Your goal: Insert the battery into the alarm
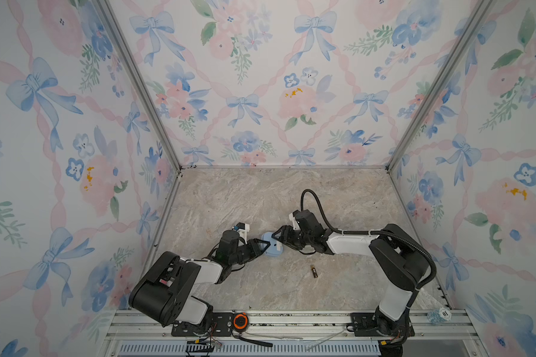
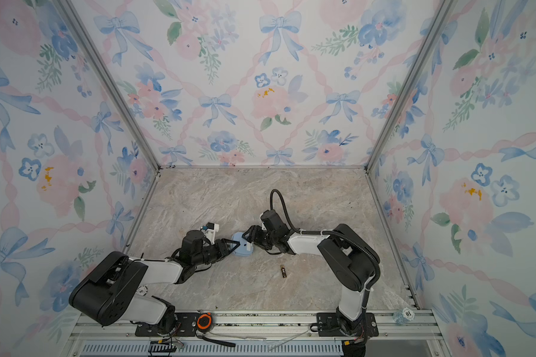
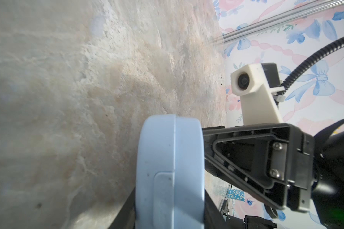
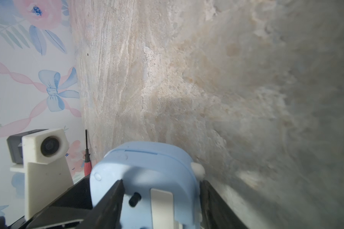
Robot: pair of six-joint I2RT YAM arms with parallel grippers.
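Note:
The light blue alarm (image 1: pixel 272 248) is held between the two arms, near the middle of the work area. My left gripper is shut on its sides, a finger (image 3: pixel 126 213) on either side of the rounded case. From the opposite side, my right gripper reaches it with its fingers (image 4: pixel 112 202) apart, straddling part of the alarm's back. A pale strip (image 4: pixel 162 210) and a small dark spot show on that back; whether the right fingers touch the case I cannot tell. The small dark battery (image 1: pixel 314 271) lies on the table, in front of the right gripper.
The marbled table (image 1: pixel 351 196) is otherwise clear behind and around the arms. An orange-rimmed round object (image 1: pixel 240 322) sits on the front rail. A red-handled screwdriver (image 4: pixel 87 164) appears at the far left in the right wrist view. Patterned walls enclose the table on three sides.

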